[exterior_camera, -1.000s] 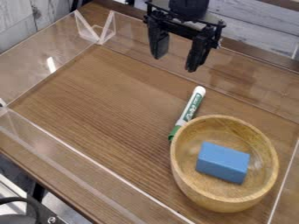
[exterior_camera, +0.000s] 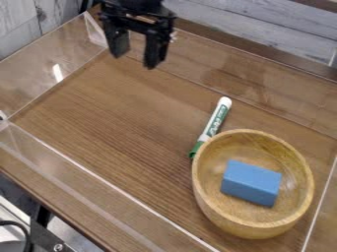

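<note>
The black gripper is high at the top left over the wooden table, its two fingers apart. A green and white marker lies on the wood right of centre, beside a wooden bowl. In the bowl sits a blue block.
The table is clear across its left and middle. A clear plastic wall or edge runs along the left side, and a black cable shows at the lower left.
The gripper has moved left across the top of the view, from right of centre to the upper left. The marker, bowl and block have not moved.
</note>
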